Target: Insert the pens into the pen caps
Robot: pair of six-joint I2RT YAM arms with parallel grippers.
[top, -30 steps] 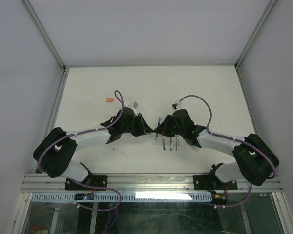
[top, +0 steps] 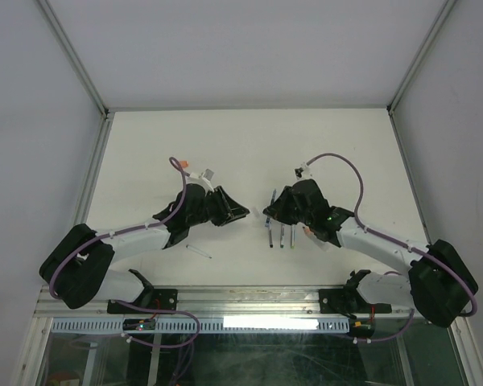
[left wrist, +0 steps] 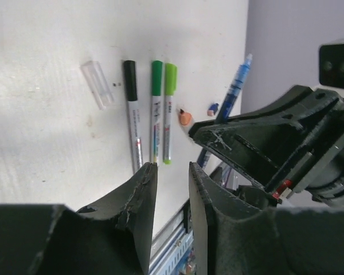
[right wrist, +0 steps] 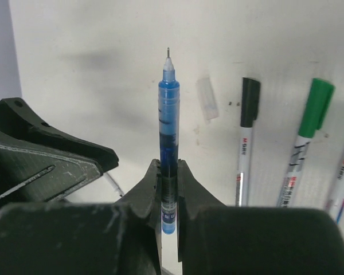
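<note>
My right gripper is shut on a blue pen (right wrist: 168, 114), whose thin bare metal tip points away from the fingers in the right wrist view. A small clear cap (left wrist: 97, 85) lies alone on the table, apart from both grippers. My left gripper stands part open, its gap empty. In the top view the left gripper (top: 245, 214) is just left of the right gripper (top: 268, 214), with a narrow space between them. Black-capped (left wrist: 133, 109), green-capped (left wrist: 156, 97) and light-green-capped (left wrist: 169, 100) pens lie side by side on the table.
A thin pale stick-like item (top: 199, 252) lies at the front left, and an orange piece (top: 182, 164) at the back left. Another orange-tipped item (left wrist: 185, 118) rests near the right arm. The back of the white table (top: 249, 137) is otherwise clear.
The two grippers have drawn apart: the left one moved a little left, the right one a little right, carrying the blue pen. They were close together one second ago.
</note>
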